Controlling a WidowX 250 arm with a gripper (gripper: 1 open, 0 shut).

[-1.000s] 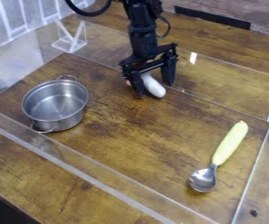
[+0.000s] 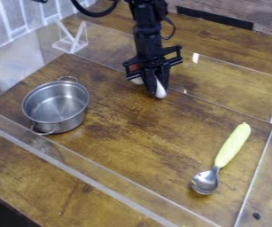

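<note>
My black gripper is low over the wooden table at the upper middle, shut on a white object that is partly hidden behind and beneath the fingers. Exactly what the white object is cannot be made out.
A steel pot with two handles stands at the left. A spoon with a pale yellow handle lies at the lower right. A clear stand is at the upper left. The table's centre and front are clear.
The gripper's fingers have drawn inward around the white object and shifted slightly right since a second ago. The pot and spoon have not moved.
</note>
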